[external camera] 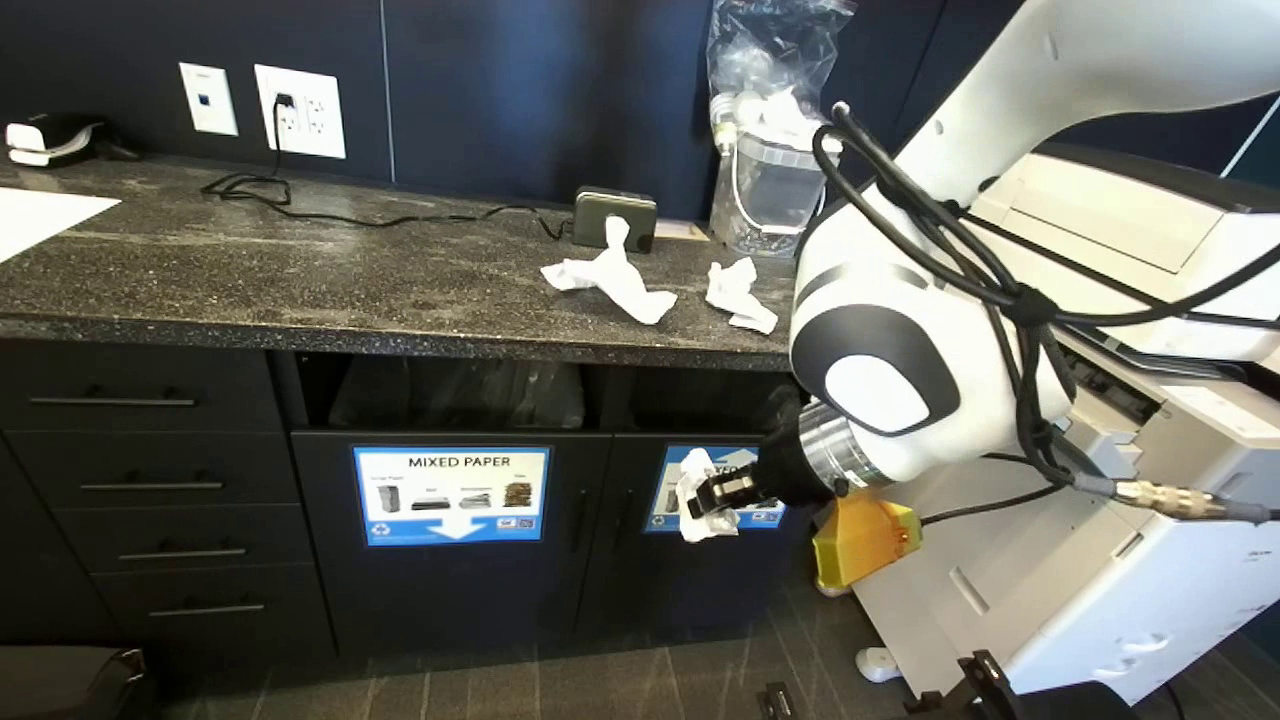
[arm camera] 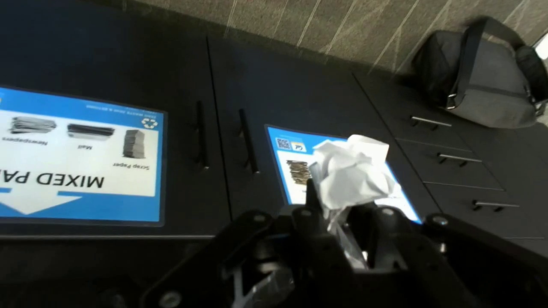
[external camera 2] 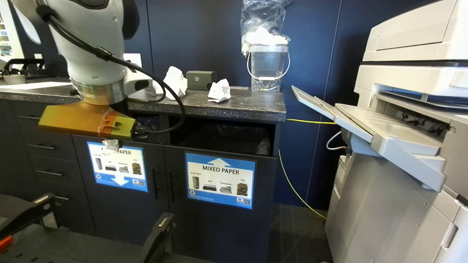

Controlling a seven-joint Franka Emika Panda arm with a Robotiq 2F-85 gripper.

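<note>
A crumpled white paper (arm camera: 352, 174) is pinched in my gripper (external camera: 708, 494), which is shut on it. In the first exterior view both hang in front of the cabinet, below the counter's edge, over the right mixed-paper sign (external camera: 756, 518). The wrist view has the paper standing out beyond the dark fingers. From the second exterior view only a scrap of this held paper (external camera 2: 111, 144) shows beneath the orange mount, and the fingers are mostly hidden. Two more crumpled papers rest on the counter: a larger one (external camera: 618, 282) and a smaller one (external camera: 740, 295).
Above the cabinet doors are open slots, the right one (external camera 2: 219, 139) dark inside. A clear bucket (external camera 2: 266, 65) with a plastic bag stands at the counter's back. The printer (external camera 2: 395, 144) fills the right side. A bag (arm camera: 488, 77) sits on the floor by the drawers.
</note>
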